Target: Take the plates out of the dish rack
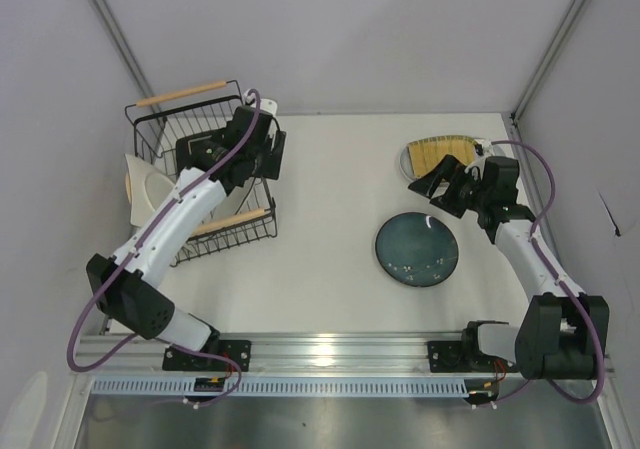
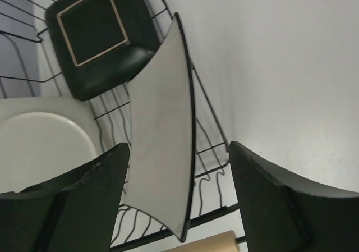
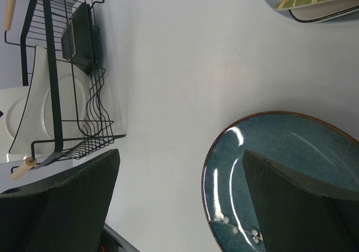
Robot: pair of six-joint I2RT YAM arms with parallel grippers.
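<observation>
The black wire dish rack (image 1: 225, 237) with wooden handles stands at the left of the table. In the left wrist view it holds an upright, white, dark-rimmed plate (image 2: 160, 123), a white round plate (image 2: 42, 148) at the left and a dark green square dish (image 2: 101, 39) behind. My left gripper is open over the rack, its fingers apart on either side of the dark-rimmed plate as seen from the wrist; whether they touch it cannot be told. On the right, my right gripper hangs open and empty above the table, near a dark teal plate (image 3: 291, 151).
At the back right, a yellow-green striped piece (image 1: 440, 153) rests on a pale round plate. The teal plate (image 1: 417, 249) lies flat in front of it. White table (image 1: 325, 209) between rack and plates is bare. My left arm covers part of the rack in the top view.
</observation>
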